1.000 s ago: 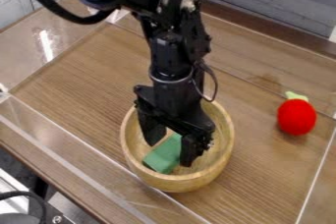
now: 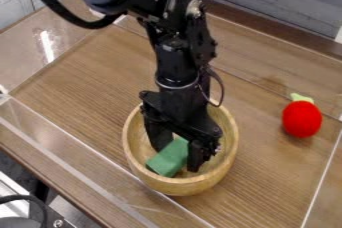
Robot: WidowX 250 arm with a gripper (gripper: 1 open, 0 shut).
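My black gripper [image 2: 179,142] reaches down into a wooden bowl [image 2: 187,187] at the lower middle of the view, with its fingers spread open. Inside the bowl lies a green block [image 2: 167,157], tilted along the bowl's floor, just under and between the lower parts of the gripper. The gripper hides part of the block and much of the bowl's back half.
A red tomato-like object [image 2: 302,119] with a green top sits on the wooden table [image 2: 80,82] to the right of the bowl. The table's left is clear. A wall runs along the back, and a cable lies at the lower left.
The gripper and arm have shifted very slightly within the bowl. The bowl, green block and red object look unmoved.
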